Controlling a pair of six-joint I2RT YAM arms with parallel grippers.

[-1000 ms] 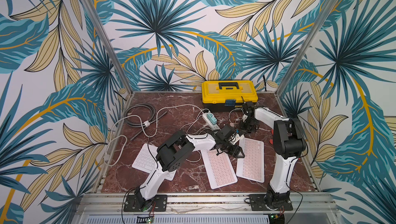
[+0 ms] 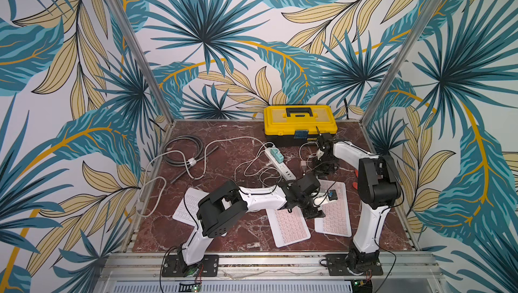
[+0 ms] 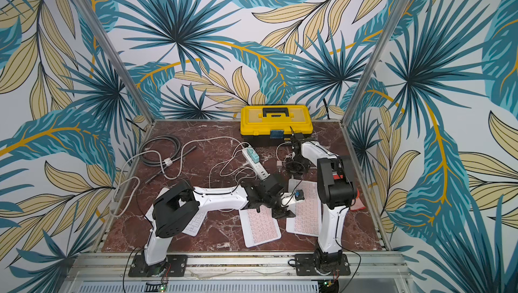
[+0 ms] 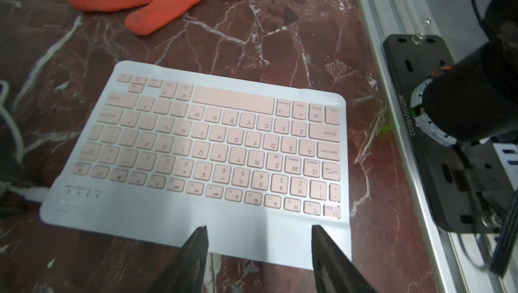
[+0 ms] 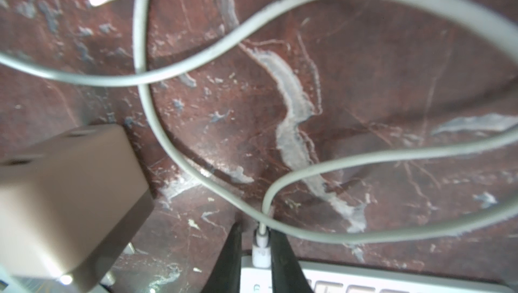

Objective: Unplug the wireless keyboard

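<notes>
The right pink-keyed keyboard (image 2: pixel 334 212) lies with a white cable plug (image 5: pixel 261 255) at its back edge. My left gripper stands open above this keyboard's near edge, nothing between its fingers. My right gripper is at the plug, its narrowly spaced fingers on either side of the white connector; whether it grips it cannot be told. A second pink-keyed keyboard (image 2: pixel 288 231) lies to its left, and a white keyboard (image 2: pixel 186 209) at the far left, partly hidden by the left arm.
A yellow toolbox (image 2: pixel 280 120) stands at the back. The power strip (image 2: pixel 283 169) with loose cables lies mid-table, a beige block (image 5: pixel 70 195) beside the right gripper. An orange glove lies at the right side.
My left gripper has moved right and toward the front, over the right keyboard. That keyboard shifted slightly right about a second ago. The right arm looks nearly unchanged.
</notes>
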